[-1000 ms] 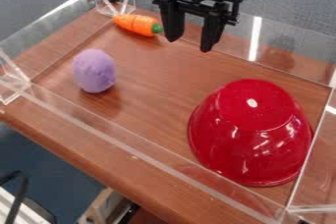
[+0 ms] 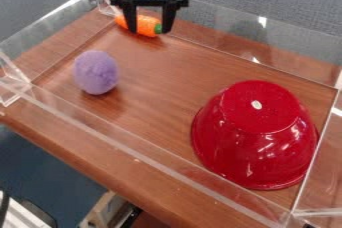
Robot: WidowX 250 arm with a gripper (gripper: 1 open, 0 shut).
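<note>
My black gripper (image 2: 147,17) is at the top of the view, its fingers spread on either side of an orange toy carrot (image 2: 128,21) with a green end. Whether the carrot is between the fingertips or just behind them is hard to tell. A purple fuzzy oval (image 2: 95,72) lies on the wooden surface at left. A large red upturned bowl (image 2: 254,142) sits at the right.
Clear plastic walls (image 2: 160,167) border the wooden work area (image 2: 174,92) on its sides. The middle of the surface between the purple oval and the bowl is clear.
My gripper has moved left and back, from over the open middle to the carrot at the rear left. The other objects have not visibly moved.
</note>
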